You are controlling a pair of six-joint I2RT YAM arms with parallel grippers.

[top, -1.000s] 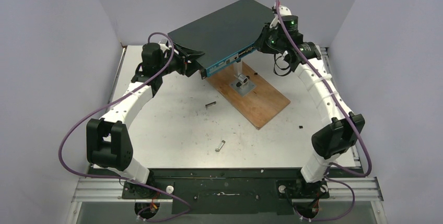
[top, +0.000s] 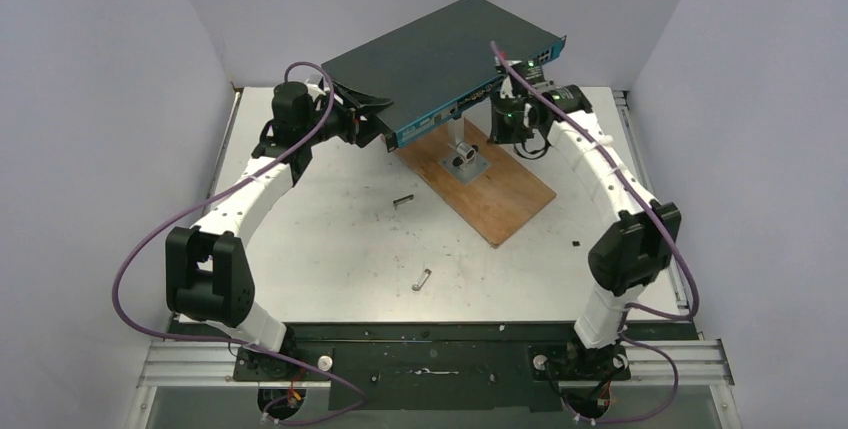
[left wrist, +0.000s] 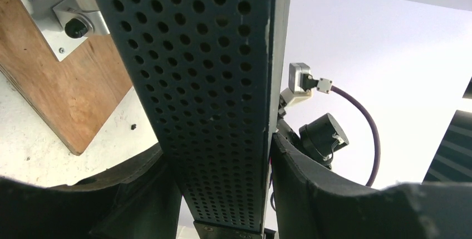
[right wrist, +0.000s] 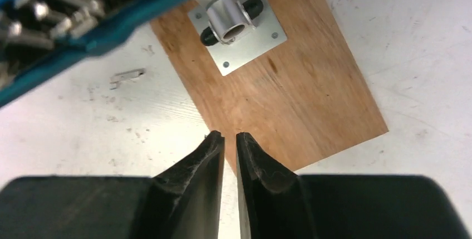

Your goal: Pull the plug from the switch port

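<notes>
The dark switch sits tilted on a metal post, its blue-edged port face toward the right arm. My left gripper is shut on the switch's perforated end. My right gripper is just below and in front of the port face; in the right wrist view its fingertips are close together with a narrow gap, over the wooden board, with nothing visible between them. The ports at upper left are blurred, and I cannot tell whether a plug is in one.
The post's metal plate is fixed to a wooden board on the white table. Small loose metal pieces lie on the table, whose front area is otherwise clear.
My right gripper has moved down, away from the switch's top edge to below its port face. The left arm and the switch have not visibly moved.
</notes>
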